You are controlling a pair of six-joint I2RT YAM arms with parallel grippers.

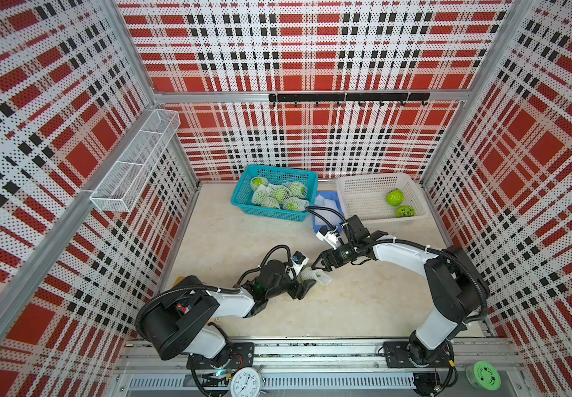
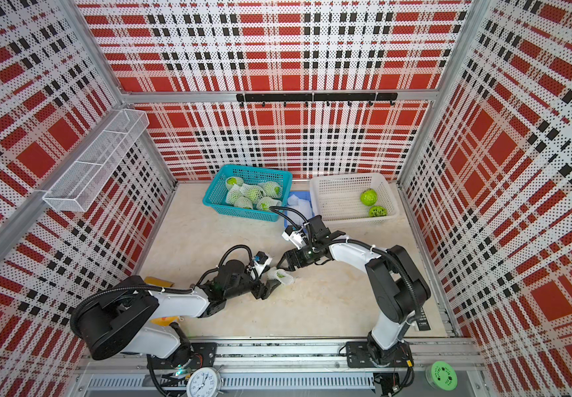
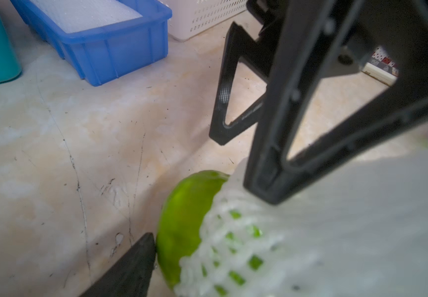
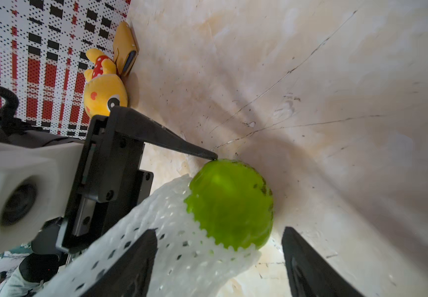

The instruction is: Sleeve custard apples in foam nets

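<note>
A green custard apple [image 4: 231, 203] is partly covered by a white foam net [image 4: 184, 247], one end of the fruit bare. In the top left view the net [image 1: 321, 276] is on the fruit between both grippers. My left gripper [image 1: 304, 278] is at the fruit's left side; its finger [image 3: 130, 267] is close against the bare green skin [image 3: 186, 217] in the left wrist view. From the right, my right gripper [image 1: 325, 263] hangs open over the netted fruit, one of its fingers [image 3: 268, 183] just above the foam. My left gripper holds it between its fingers.
A teal basket [image 1: 276, 213] of several netted fruits stands at the back, beside a blue tray [image 3: 125, 49] of foam nets. The white basket [image 1: 372, 217] holds two bare custard apples [image 1: 395, 197]. A yellow toy [image 4: 104, 94] sits far left. The front table is clear except for the netted fruit, the yellow toy and a small dark object.
</note>
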